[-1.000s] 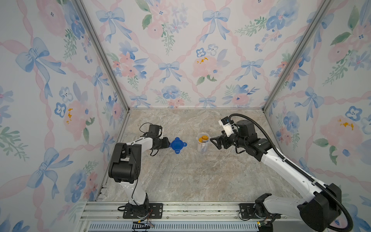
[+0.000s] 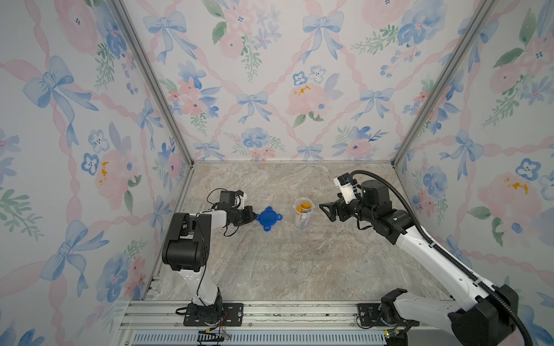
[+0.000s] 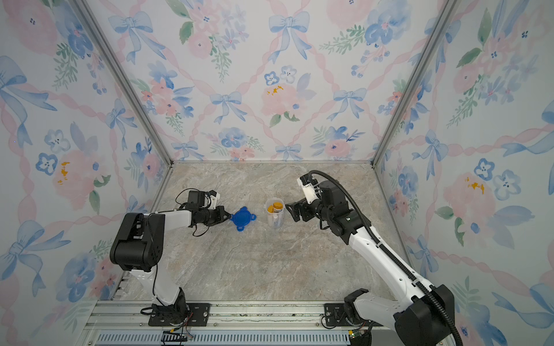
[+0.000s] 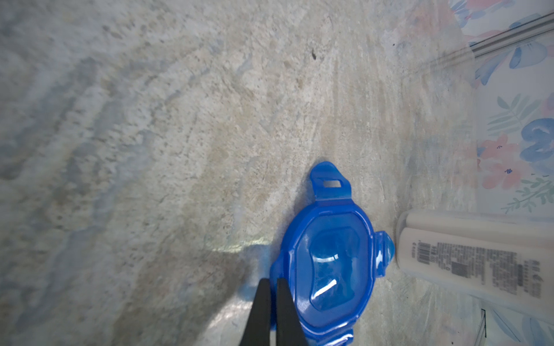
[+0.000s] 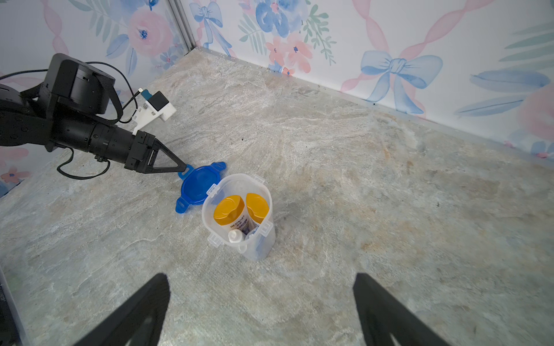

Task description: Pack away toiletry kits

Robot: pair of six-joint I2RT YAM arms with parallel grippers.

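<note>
A blue lid (image 4: 340, 259) with clip tabs appears in the left wrist view, its near tab covered by my fingers. My left gripper is shut on that tab. From above, the lid (image 2: 267, 218) sits between my left gripper (image 2: 255, 215) and a clear round container (image 5: 262, 248). Inside the container stand two orange-capped bottles (image 5: 229, 211), a small white-capped bottle (image 5: 235, 235) and a clear item. My right gripper is open and empty, its fingers wide apart; in the top left view it hangs to the right of the container.
Bare marbled tabletop (image 5: 404, 219) stretches to the right of the container and in front of it. A patterned wall (image 5: 346, 40) closes off the back. The left arm (image 2: 190, 242) occupies the table's left side.
My right gripper has drifted a little to the right, still open.
</note>
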